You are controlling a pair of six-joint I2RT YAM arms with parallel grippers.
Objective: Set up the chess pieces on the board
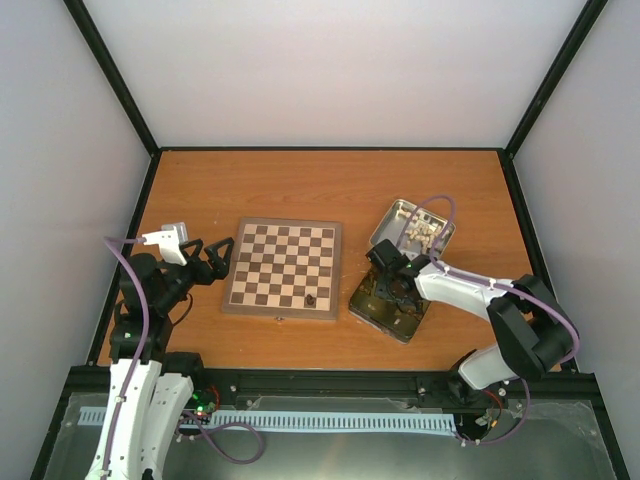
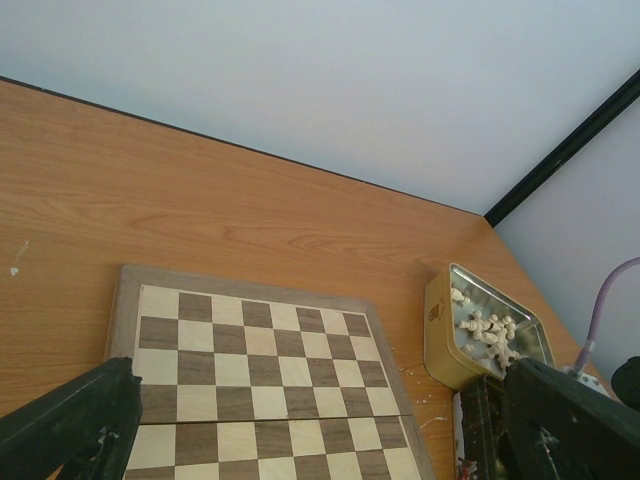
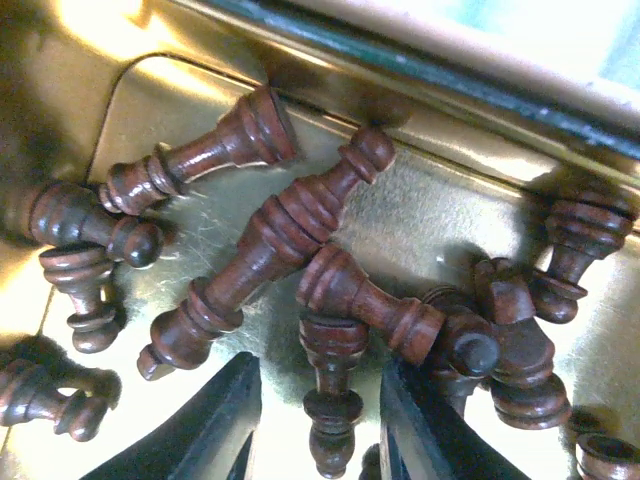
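The chessboard (image 1: 282,265) lies mid-table with one dark piece (image 1: 310,300) on its near right part. My right gripper hangs low inside the tin of dark pieces (image 1: 385,320), its fingers part open either side of a lying dark pawn (image 3: 332,360), with other pieces such as a long piece (image 3: 260,250) around it. Whether the fingers touch the pawn I cannot tell. My left gripper stands open at the board's left side, nothing between its fingers.
A tin of pale pieces (image 1: 425,227) sits behind the dark tin, at the table's right. The back and left of the table (image 1: 280,180) are clear.
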